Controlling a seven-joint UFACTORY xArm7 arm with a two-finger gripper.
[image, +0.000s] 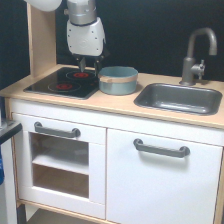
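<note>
A grey-green pot (118, 82) stands on the wooden counter, just right of the black stove top, with the sink farther to its right. My white gripper (89, 67) points down from the top left, over the right part of the stove and close to the pot's left rim. Its dark fingers are small and hard to make out against the dark wall. Whether they touch the rim, or have anything between them, does not show clearly.
The black stove top (62, 83) has red burner rings. A metal sink (180, 98) with a tall faucet (190, 62) is set into the right of the counter (130, 108). Below are an open-looking oven (60, 165) and a white cabinet door (160, 180) with a grey handle.
</note>
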